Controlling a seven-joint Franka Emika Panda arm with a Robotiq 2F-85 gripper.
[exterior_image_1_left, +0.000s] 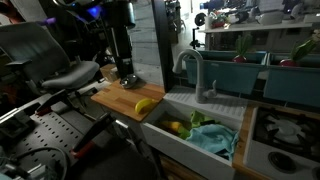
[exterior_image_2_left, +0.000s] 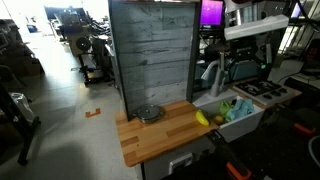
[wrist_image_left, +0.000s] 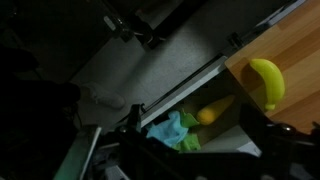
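Note:
My gripper (exterior_image_1_left: 122, 78) hangs in front of the sink, fingers pointing down and apart, with nothing seen between them. A yellow banana (wrist_image_left: 268, 82) lies on the wood at the right of the wrist view, close to the sink's edge; it also shows in exterior view 1 (exterior_image_1_left: 144, 105). Inside the sink (exterior_image_1_left: 222, 155) are a crumpled blue cloth (exterior_image_1_left: 210, 136), a yellow-orange item (wrist_image_left: 214, 109) and something green (wrist_image_left: 190, 142). Dark gripper parts cover some of the sink in the wrist view. The gripper is well clear of the banana.
A metal pan (exterior_image_2_left: 147, 112) sits on the counter near the grey plank wall (exterior_image_2_left: 157, 60). The tall faucet (exterior_image_1_left: 198, 75) rises behind the sink. A stove (exterior_image_1_left: 282, 140) stands to the right, with blue-green planters (exterior_image_1_left: 220, 77) behind.

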